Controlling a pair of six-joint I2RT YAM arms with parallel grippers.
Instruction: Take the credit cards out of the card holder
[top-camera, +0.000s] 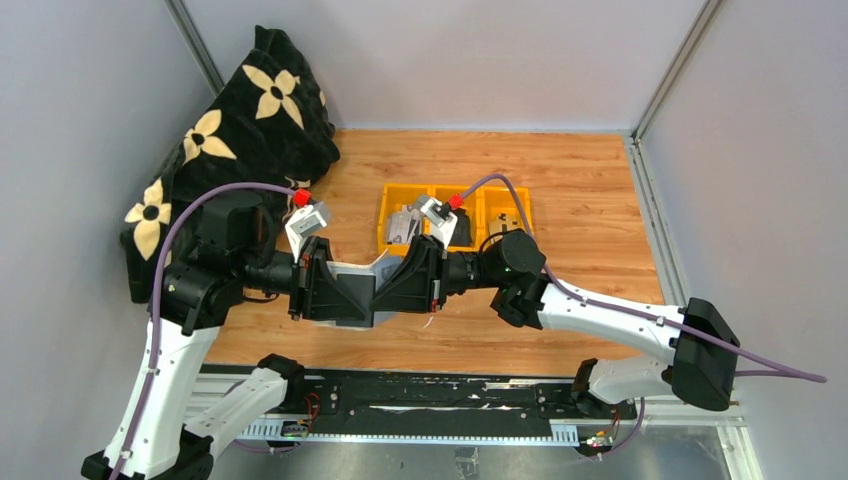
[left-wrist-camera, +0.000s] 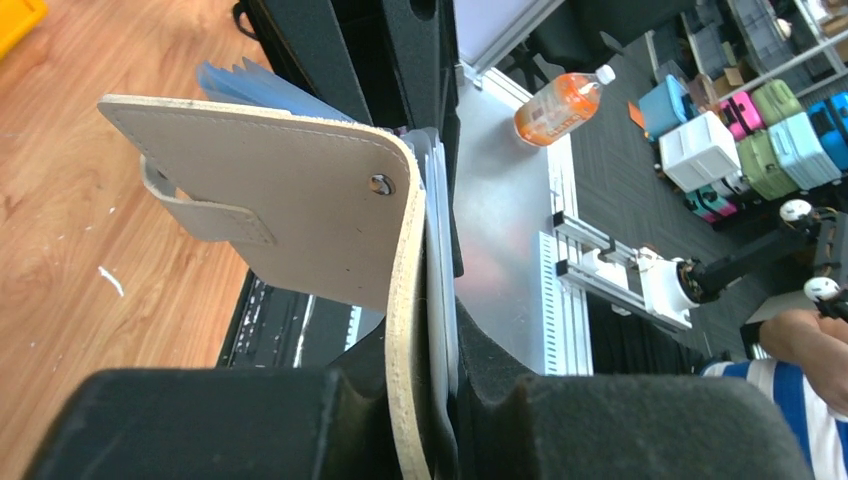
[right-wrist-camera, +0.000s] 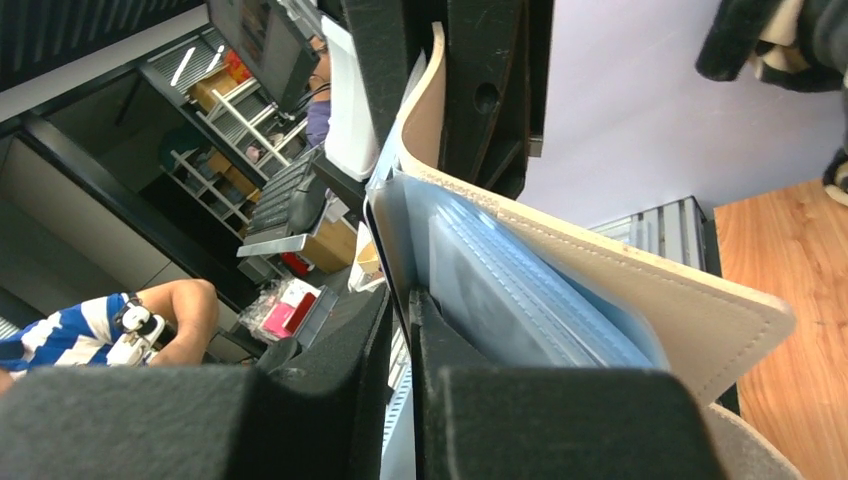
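Note:
The card holder (left-wrist-camera: 260, 200), a beige leather case with clear blue plastic sleeves (right-wrist-camera: 520, 290), is held up over the table in my left gripper (top-camera: 340, 290), which is shut on it. My right gripper (top-camera: 400, 290) reaches in from the right and its fingertips are at the holder's sleeves, close against the left gripper's tips. In the right wrist view its fingers lie along the dark edge of the sleeves; whether they pinch anything I cannot tell. Whether cards sit inside the sleeves is unclear.
A yellow three-compartment tray (top-camera: 480, 200) with grey and dark items sits behind the grippers. A black flowered cushion (top-camera: 230, 140) fills the back left. The wooden table (top-camera: 590, 180) is clear at the back right.

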